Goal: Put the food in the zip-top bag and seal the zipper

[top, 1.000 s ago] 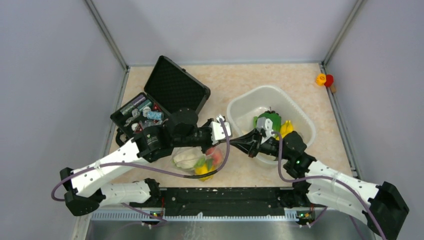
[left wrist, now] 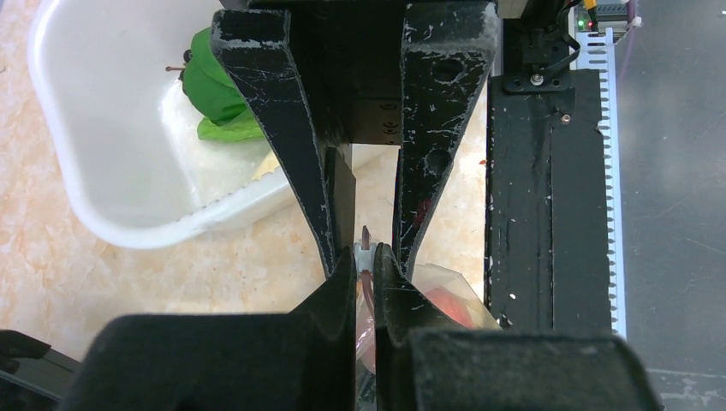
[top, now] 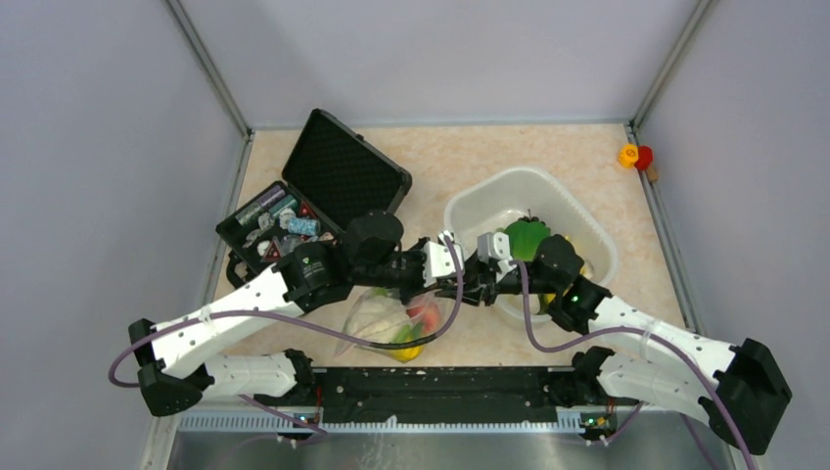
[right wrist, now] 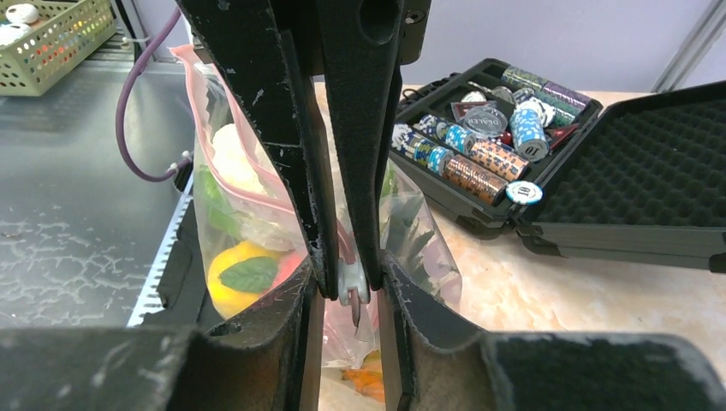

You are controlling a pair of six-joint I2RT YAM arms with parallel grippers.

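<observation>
The clear zip bag (right wrist: 411, 231), with pink strips along its open mouth, holds a white food piece (right wrist: 235, 158), a yellow one (right wrist: 235, 278) and red and green pieces. In the left wrist view, my left gripper is shut on the small pale zipper slider (left wrist: 365, 264). My right gripper stands part open, its fingertips on either side of the left fingertips and slider. From above, the arms hide part of the bag's back edge, while its lower part shows yellow food (top: 406, 352).
A white bin (top: 460, 213) with a green pepper (top: 529, 235) and yellow food stands right of the grippers. An open black case (top: 347, 171) lies behind the left arm. Two small toys, one red (top: 644, 158), sit at the far right edge.
My right gripper has come left, up to the left gripper, and its fingers have spread from nearly together. The left arm has shifted slightly right, pulling the bag's top along.
</observation>
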